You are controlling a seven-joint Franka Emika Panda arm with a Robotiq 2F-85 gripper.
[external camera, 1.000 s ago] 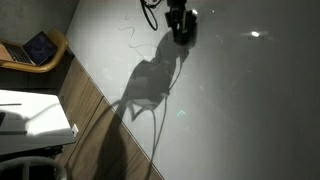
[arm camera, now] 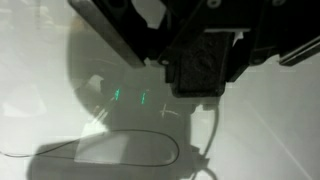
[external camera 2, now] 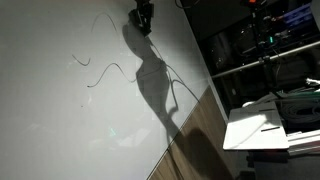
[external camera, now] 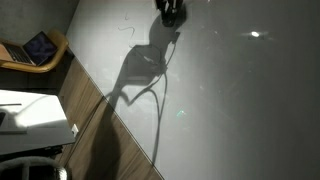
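Note:
A dark, blocky object [arm camera: 200,68], perhaps an eraser, is between the fingers of my gripper, which is shut on it. Behind it spreads a pale, glossy whiteboard [external camera: 230,100]. A thin dark curved line [arm camera: 120,131] crosses the board below the block in the wrist view. Exterior view 2 shows wavy dark strokes [external camera 2: 104,68] on the board, away from my gripper [external camera 2: 141,18]. In exterior view 1 my gripper [external camera: 171,12] is at the top edge, partly cut off. Whether the block touches the board cannot be made out.
An orange chair [external camera: 57,49] with a laptop [external camera: 40,48] on it and a white table [external camera: 38,125] stand beyond the board's edge. The arm's shadow covers part of the board. Much of the surface is free of objects.
In exterior view 1 my gripper has moved up and a little left, towards the top edge of the picture. Its shadow on the board has shifted as well.

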